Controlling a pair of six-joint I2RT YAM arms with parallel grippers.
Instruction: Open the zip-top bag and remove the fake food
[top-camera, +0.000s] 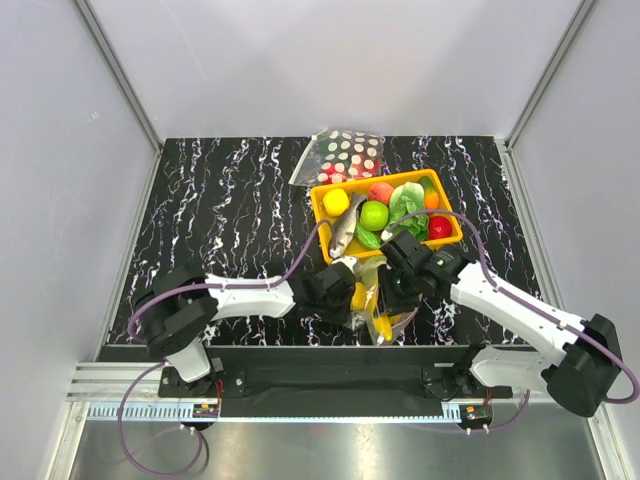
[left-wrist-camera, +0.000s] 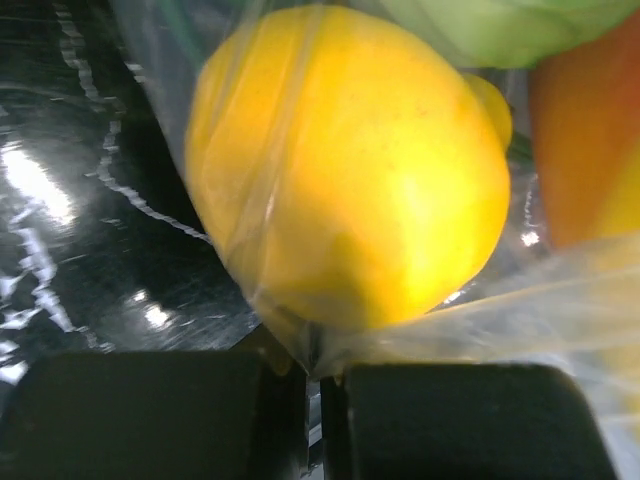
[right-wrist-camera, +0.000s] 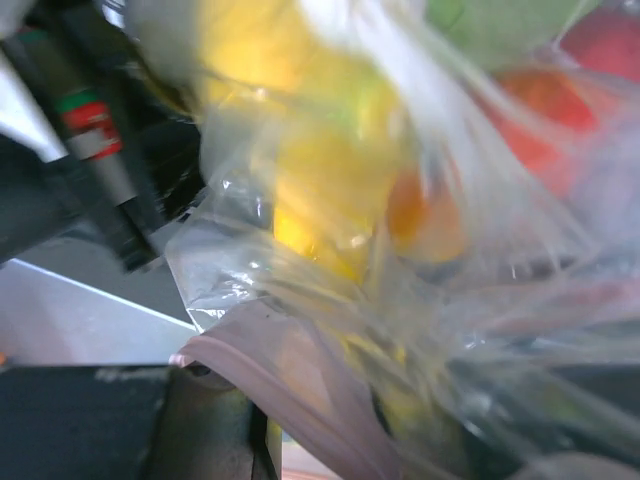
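Observation:
The clear zip bag (top-camera: 402, 322) lies between my two arms at the table's front, with yellow food inside. A round yellow fruit (left-wrist-camera: 350, 170) fills the left wrist view behind clear film. My left gripper is shut at the bag's lower edge, where the gathered film runs down between its fingertips. In the right wrist view the bag's pinkish zip strip (right-wrist-camera: 290, 385) slants across my right gripper. Its fingers stand apart, the right one partly hidden behind film. Yellow food (right-wrist-camera: 320, 190) shows blurred through the plastic. Whether the zip is parted, I cannot tell.
Directly behind the bag stands a yellow bin (top-camera: 455, 237) holding several fake fruits, vegetables and a fish (top-camera: 345, 228). Another bag, with a dotted pattern (top-camera: 350, 155), lies behind the bin. The left side of the marbled table (top-camera: 225, 200) is clear.

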